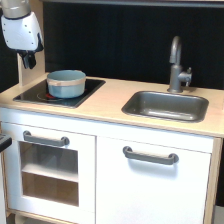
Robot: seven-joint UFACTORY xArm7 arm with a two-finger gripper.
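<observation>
A blue-grey pot [66,88] rests on the black hob [93,88] at the left of the toy kitchen's counter. At the upper left, the white arm reaches into the frame. Its dark gripper [29,62] hangs above and to the left of the pot, apart from it. The fingers are small and dark here, so how far they stand apart does not show, nor does anything between them.
A metal sink [166,105] with a grey tap [177,65] takes up the counter's right side. Bare wooden counter [112,100] lies between hob and sink. Below are two doors with grey handles; a dark object [4,142] juts in at the left edge.
</observation>
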